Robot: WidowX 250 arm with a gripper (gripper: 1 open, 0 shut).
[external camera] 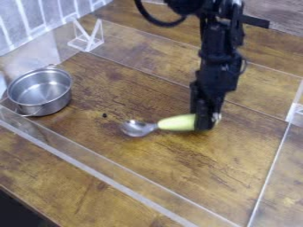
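Note:
A spoon with a silver bowl (136, 129) and a pale yellow-green handle (179, 122) lies low over the wooden table, right of centre. My black gripper (203, 119) comes down from above and is shut on the right end of the handle, which it partly hides. The arm is blurred.
A steel pot (41, 96) stands at the left. A clear rack (88, 34) is at the back left. Clear strips and edges run along the front left and right of the wooden table (142, 177), whose middle is largely clear.

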